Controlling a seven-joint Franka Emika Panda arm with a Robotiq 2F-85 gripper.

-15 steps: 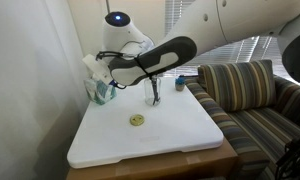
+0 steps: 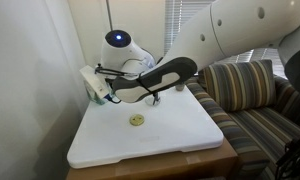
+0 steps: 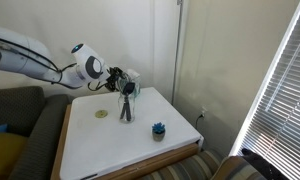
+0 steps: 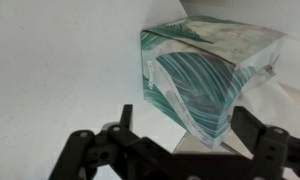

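Observation:
A tissue box [image 4: 195, 80] with green leaf patterns fills much of the wrist view, with white tissue [image 4: 275, 115] at its right side. My gripper is open, its two black fingers well apart at the bottom of that view. The box appears just beyond the fingertips, with nothing gripped; whether they touch it I cannot tell. In exterior view 2, the gripper [image 3: 117, 79] is at the far side of the white table [image 3: 90, 150], partly in front of the box. The arm hides most of the box in exterior view 1.
A yellow disc [image 2: 137, 120] lies on the table. A clear container [image 3: 127, 108] with something dark in it stands near the gripper. A small pot with a blue plant [image 3: 158, 131] is at one edge. The table's near part is bare; a striped sofa [image 2: 240, 85] adjoins it.
Since a second ago the arm has come down toward the table's far left corner and covers more of the tissue box.

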